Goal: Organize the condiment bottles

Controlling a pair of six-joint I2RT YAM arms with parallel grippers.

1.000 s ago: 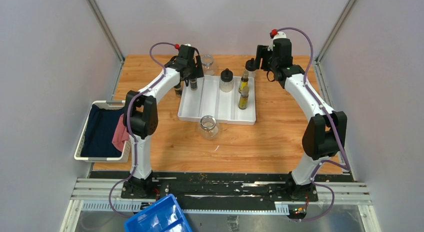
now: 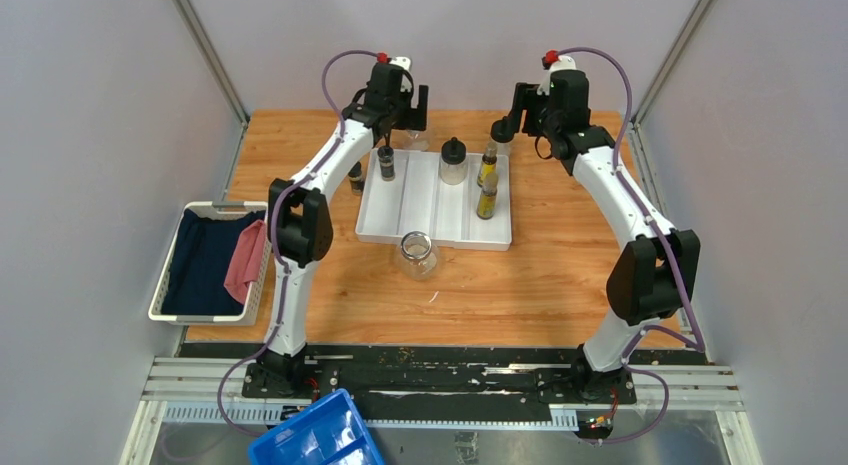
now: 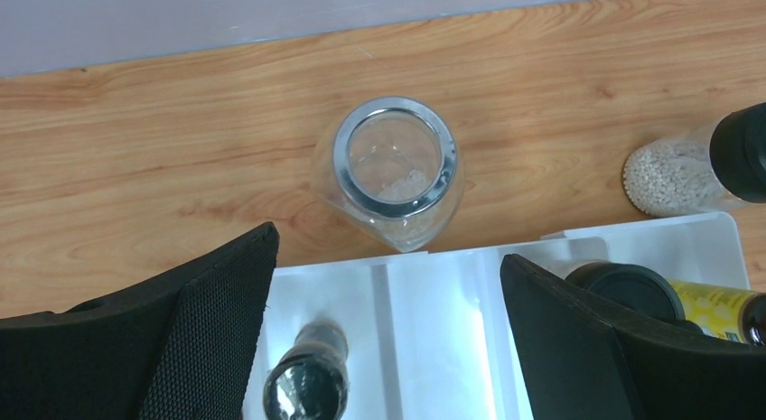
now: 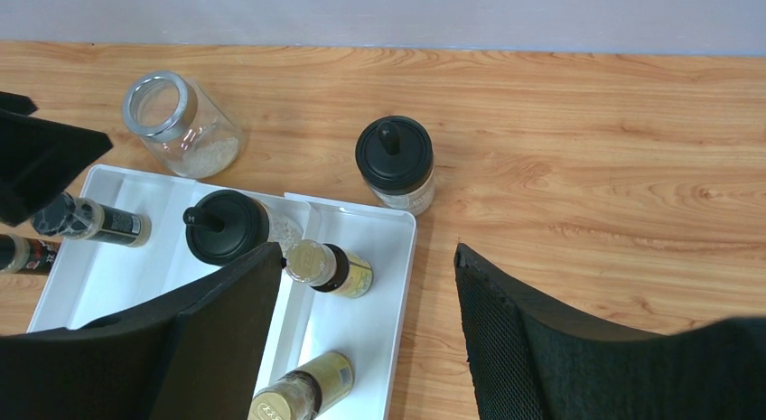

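A white divided tray [image 2: 419, 217] holds a dark-capped shaker [image 2: 387, 163], a black-lidded jar [image 2: 452, 163] and two yellow-label bottles [image 2: 488, 198]. Another shaker [image 2: 355, 181] stands outside its left side. Behind the tray are a glass jar [image 3: 397, 199] with a steel rim and a second black-lidded jar [image 4: 394, 163]. My left gripper hangs open over the tray's back left, above the glass jar's near side, with nothing held. My right gripper is open above the back right, near the black-lidded jar and a yellow-label bottle, holding nothing.
Another steel-rimmed jar [image 2: 417, 256] stands in front of the tray. A basket with cloths [image 2: 205, 270] is at the left, a blue bin [image 2: 315, 430] below the front edge. The table's right side is clear.
My left gripper has moved back and right to its present spot from where it was a second ago. The right gripper has moved slightly.
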